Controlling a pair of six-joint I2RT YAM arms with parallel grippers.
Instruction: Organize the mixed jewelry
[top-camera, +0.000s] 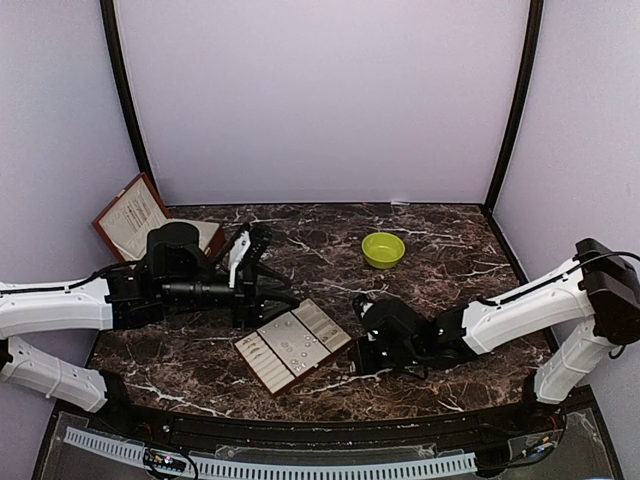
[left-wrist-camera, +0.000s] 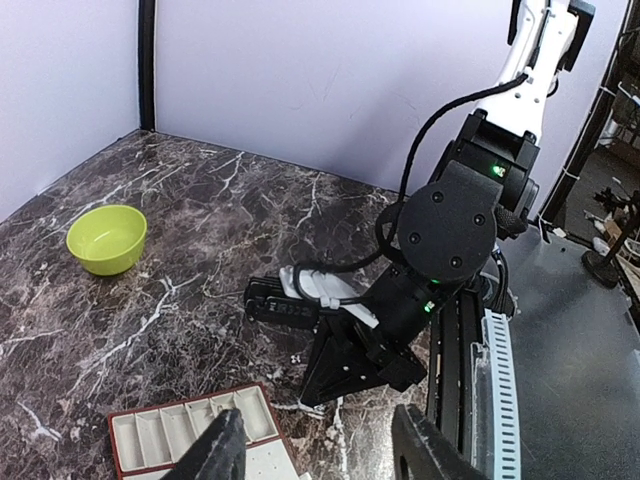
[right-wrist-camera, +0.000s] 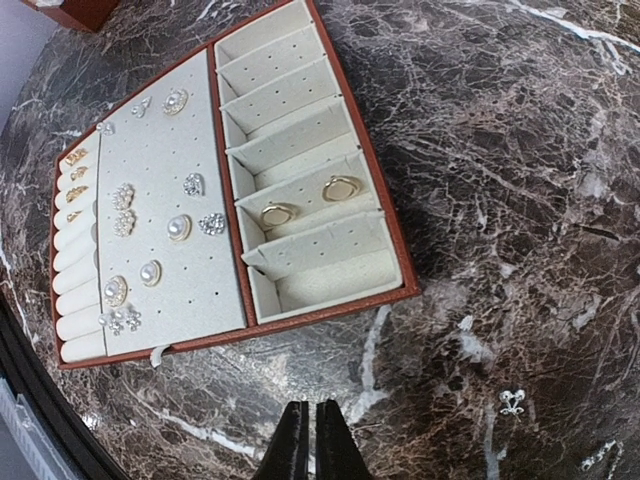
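Observation:
The jewelry tray (right-wrist-camera: 245, 285) holds gold rings on rolls at left, earrings on the middle pad, and two gold pieces (right-wrist-camera: 341, 187) in a right compartment. A small silver piece (right-wrist-camera: 512, 402) lies on the marble to its right, another (right-wrist-camera: 598, 455) near the corner. My left gripper hangs above the tray, fingers apart with nothing between them. My right gripper is low over the marble beside the tray, its fingertips a narrow gap apart with nothing visible between them.
A green bowl (top-camera: 382, 250) stands at the back right. An open jewelry box (top-camera: 135, 215) is at the back left. The marble between bowl and tray is clear.

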